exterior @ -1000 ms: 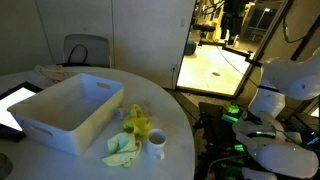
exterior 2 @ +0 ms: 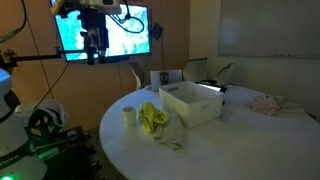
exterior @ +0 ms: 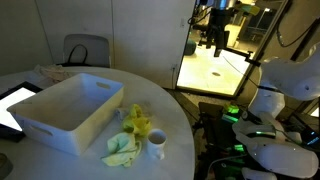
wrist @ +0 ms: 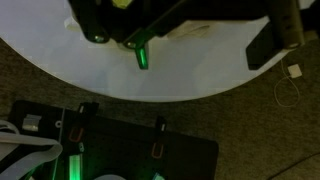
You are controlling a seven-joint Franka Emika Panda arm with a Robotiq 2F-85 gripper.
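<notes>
High above the floor, clear of the table, hangs my gripper (exterior: 210, 44); exterior view 2 shows the gripper (exterior 2: 96, 58) too. In the wrist view its dark fingers stand wide apart, so it is open, with nothing seen held. On the white table lie a yellow cloth (exterior: 136, 121) and a pale green-grey cloth (exterior: 122, 150), touching or nearly so. A white mug (exterior: 156, 143) stands upright beside them. Behind the cloths is a large white box (exterior 2: 193, 105), open at the top; its inside shows empty in exterior view 1.
A dark-framed bright panel (exterior: 14, 104) lies left of the box, and a pinkish cloth (exterior 2: 274, 104) lies farther off. Chairs stand behind the table (exterior 2: 230, 150). Its near part is bare in exterior view 2. The wrist view is dim.
In exterior view 1 my gripper has shifted left over the last second, still high up. The cloths, mug and box have stayed in place.
</notes>
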